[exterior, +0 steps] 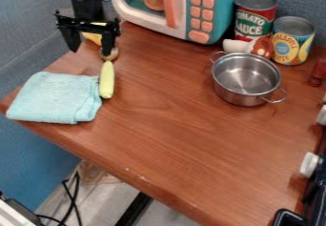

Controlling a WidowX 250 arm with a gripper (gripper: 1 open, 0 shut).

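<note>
My black gripper (90, 34) is low over the back left of the wooden table, beside the toy microwave, in front of a yellow object that it mostly hides. Its fingers are dark and small, so I cannot tell their state. A yellow elongated item (107, 80) lies just below it, beside a folded light-blue towel (53, 98).
A toy microwave (204, 10) stands at the back, with a tomato sauce can (254, 18) and another can (292, 41) to its right. A steel pot (246, 77) sits at right centre. The front and middle of the table are clear.
</note>
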